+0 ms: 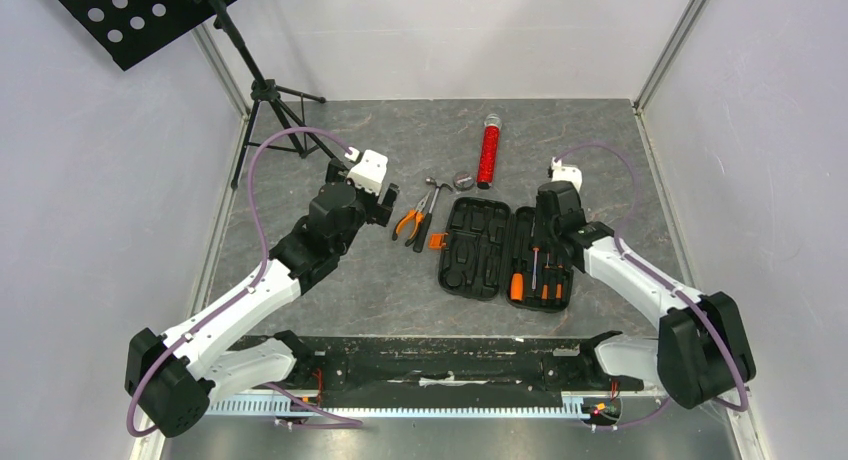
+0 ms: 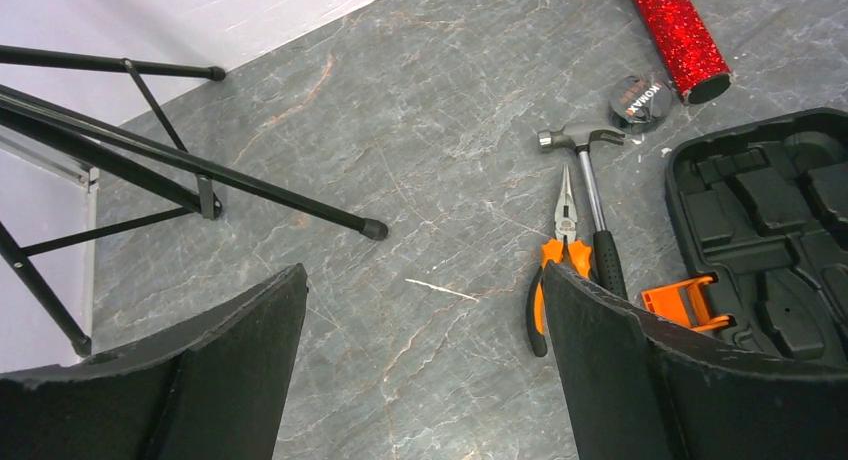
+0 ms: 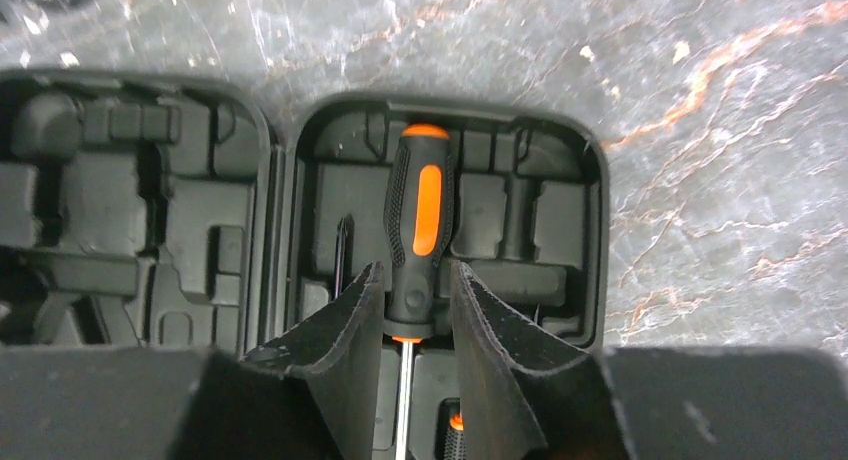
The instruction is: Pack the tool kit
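Note:
An open black case (image 1: 474,260) has screwdrivers in its right half and empty moulded slots in its left. My right gripper is over that half, part open, above a large orange-black screwdriver (image 3: 428,208); whether it touches the screwdriver I cannot tell. Left of the case lie pliers (image 2: 550,270), a hammer (image 2: 597,205) and a round tape (image 2: 640,102), probably a tape measure. My left gripper hangs open over the floor to their left, nothing between its fingers.
A red glittery cylinder (image 1: 489,152) lies behind the case. A black tripod stand (image 1: 266,90) occupies the back left. Bare grey floor surrounds the tools.

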